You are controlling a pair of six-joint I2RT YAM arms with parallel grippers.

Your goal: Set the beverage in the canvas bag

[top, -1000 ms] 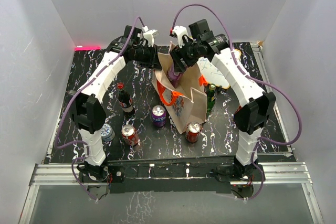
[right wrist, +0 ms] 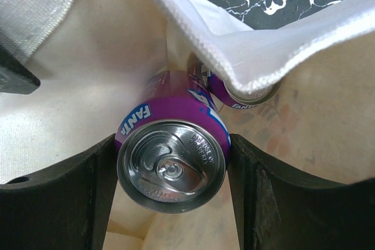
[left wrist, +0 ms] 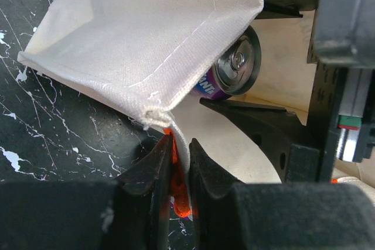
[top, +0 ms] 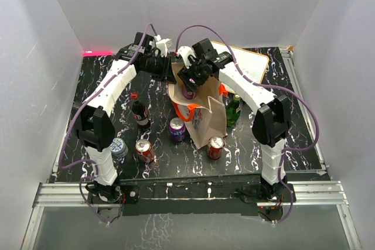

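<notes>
The beige canvas bag stands open at the table's centre. My left gripper is shut on the bag's rim by the orange handle, seen in the left wrist view. My right gripper is down inside the bag around a purple Fanta can, a finger either side of it; whether it grips firmly cannot be told. A second purple can lies deeper in the bag beside it, partly hidden by the fabric.
Around the bag stand a cola bottle, a purple can, red cans, a green bottle and a light-topped can. A white board lies behind.
My right arm has moved left and down into the bag with the purple can, and the bag's opening has spread. My left gripper has shifted slightly.
</notes>
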